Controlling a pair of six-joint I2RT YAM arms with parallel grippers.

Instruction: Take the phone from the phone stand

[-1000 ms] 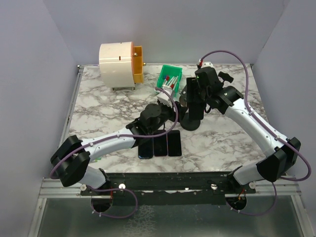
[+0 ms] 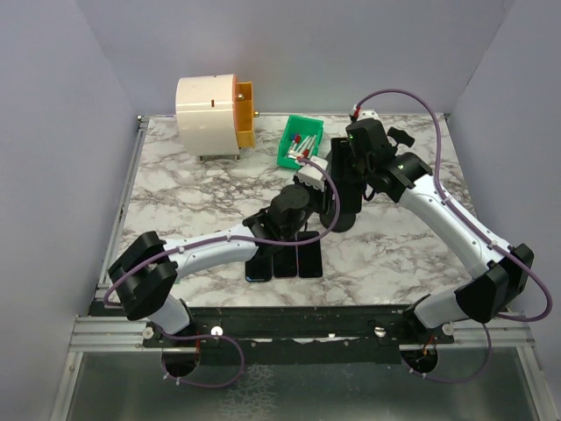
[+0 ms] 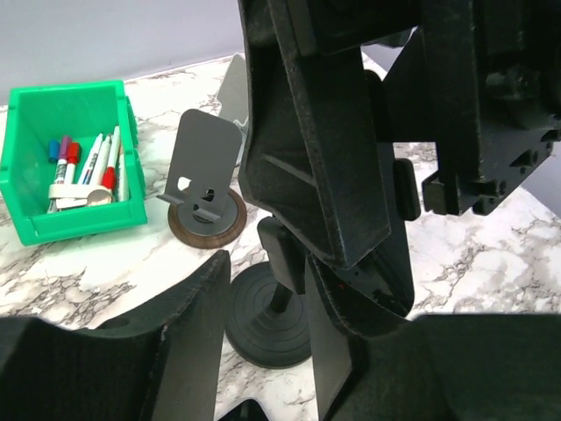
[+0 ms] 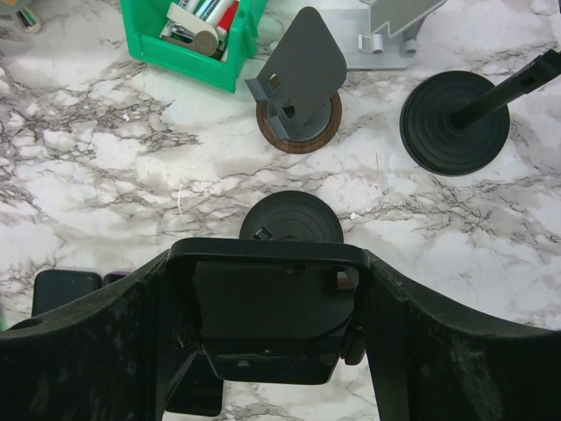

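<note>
A black phone stand on a round base [image 3: 251, 326] stands at the middle right of the table. My right gripper [image 2: 348, 180] is over it, its fingers around a dark flat phone [image 4: 272, 320] on the stand; whether they grip it is unclear. My left gripper is low at the stand's near side, its fingertips apart, close to the stand's upright; it is mostly hidden in the top view.
A green box [image 3: 73, 219] of markers, a grey stand [image 4: 298, 70] and another black stand [image 4: 454, 123] stand behind. Several phones [image 2: 309, 254] lie in front. A cream drum [image 2: 204, 114] is at back left.
My left arm has moved right and slightly toward the back, up to the black stand. The right arm has not visibly moved.
</note>
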